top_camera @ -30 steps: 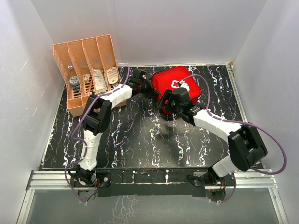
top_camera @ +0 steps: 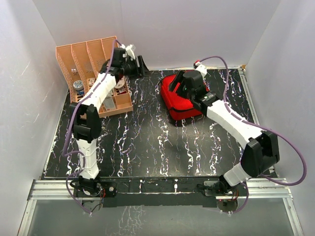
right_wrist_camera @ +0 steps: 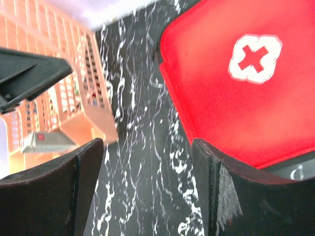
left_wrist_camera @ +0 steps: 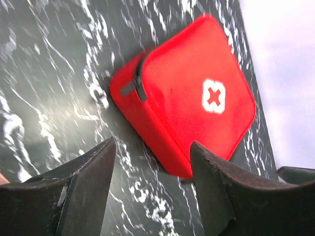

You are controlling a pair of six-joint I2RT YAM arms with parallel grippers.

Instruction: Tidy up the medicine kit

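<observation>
The red medicine kit rests on the dark marbled table, right of centre at the back. Its lid lies down, with a white badge and red cross on top. Dark zip trim runs round one corner; whether it is fully zipped I cannot tell. My left gripper hangs between the organizer and the kit, fingers apart and empty. Over the kit's left part hovers my right gripper, also open, with bare table and the kit's edge beyond its fingertips.
A peach slotted organizer stands at the back left, partly covered by my left arm. It holds a round tin and several other items. White walls close in the back and sides. The front middle of the table is clear.
My left gripper has left the kit's left edge and swung left and back towards the organizer. The right gripper has moved backward over the kit, away from its front left corner.
</observation>
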